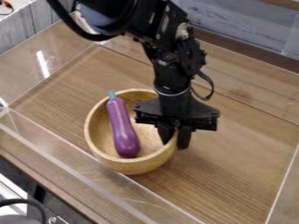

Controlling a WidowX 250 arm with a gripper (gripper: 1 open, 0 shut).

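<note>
A wooden bowl (104, 144) sits on the wooden table, a purple toy eggplant (122, 131) with a teal stem lying lengthwise inside its left part. My black gripper (176, 137) is at the bowl's right side, shut on the bowl's rim, its fingertips low against the wall and partly hidden.
The table (233, 175) has open surface to the right and the upper left. A grey wall stands behind, clear panels run along the left and front edges, and a black cable (24, 200) is at the bottom left.
</note>
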